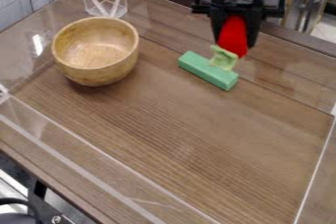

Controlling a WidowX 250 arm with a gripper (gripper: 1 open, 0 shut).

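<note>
My gripper (pixel 234 22) hangs at the upper middle, shut on a red object (pixel 234 33) with a pale green part (pixel 223 59) at its lower end. The held object is raised just over a green block (pixel 199 72) lying on the wooden table; whether they touch I cannot tell.
A wide tan bowl (pixel 94 51) stands at the left. The front and right of the table (pixel 197 159) are clear. Dark cables lie at the lower left corner.
</note>
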